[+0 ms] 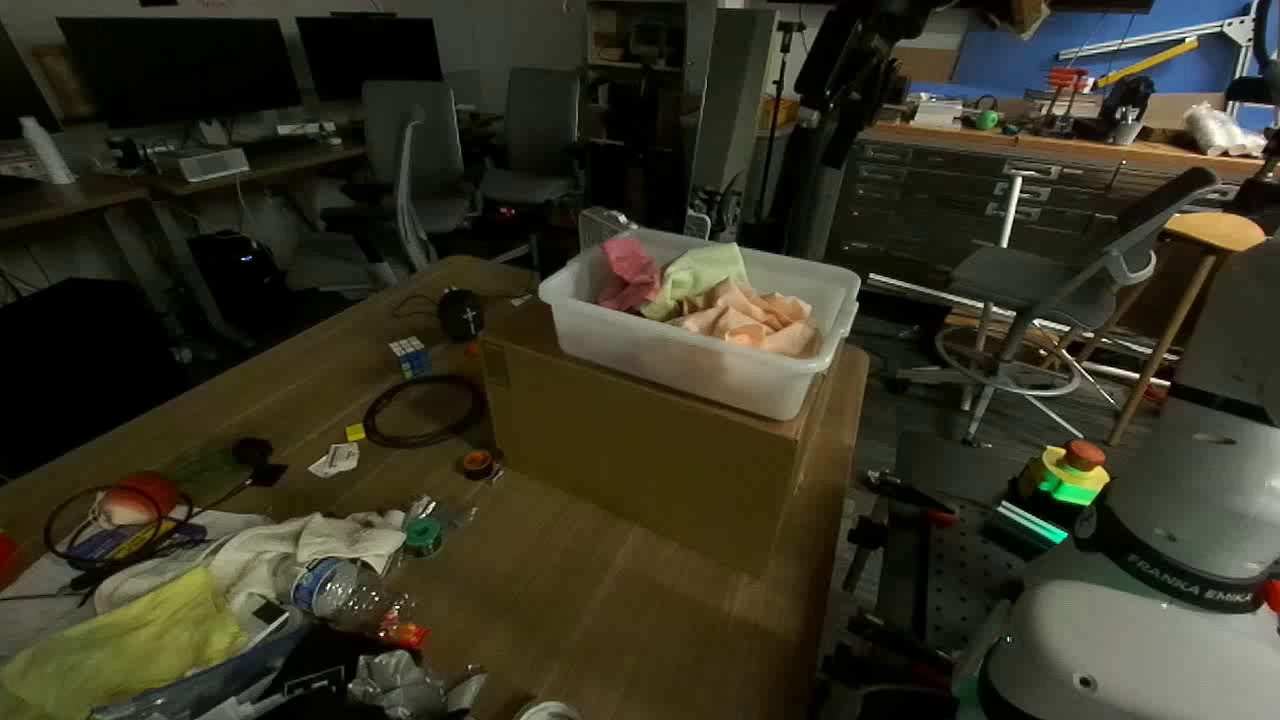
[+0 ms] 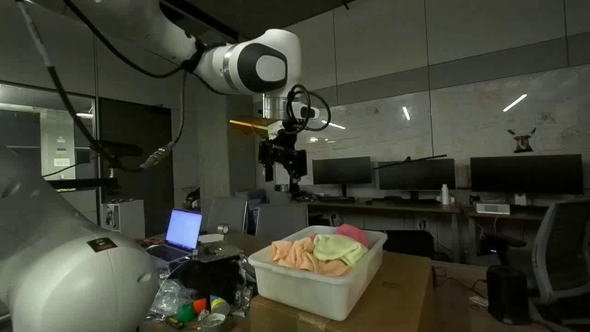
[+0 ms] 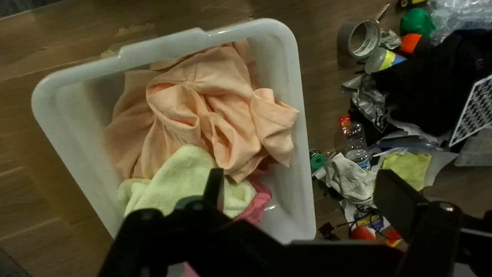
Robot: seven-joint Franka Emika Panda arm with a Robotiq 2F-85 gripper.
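Note:
A white plastic bin (image 2: pixel 315 287) holds three crumpled cloths: a peach cloth (image 3: pixel 203 106), a pale green cloth (image 3: pixel 175 180) and a pink cloth (image 3: pixel 258 203). In exterior view 1 the same bin (image 1: pixel 684 360) rests on a cardboard box (image 1: pixel 636 468), and the pink cloth (image 1: pixel 630 274) lies at its left end. My gripper (image 2: pixel 283 176) hangs well above the bin, pointing down. Its fingers stand wide apart in the wrist view, with nothing held between them. Much of the pink cloth is hidden under the green one and behind the gripper.
Clutter covers the table's left part in exterior view 1, including a white cloth (image 1: pixel 312 540), a yellow cloth (image 1: pixel 132 636) and a plastic bottle (image 1: pixel 336 588). A black cable loop (image 1: pixel 420 410) lies left of the box. The wood in front of the box is largely bare.

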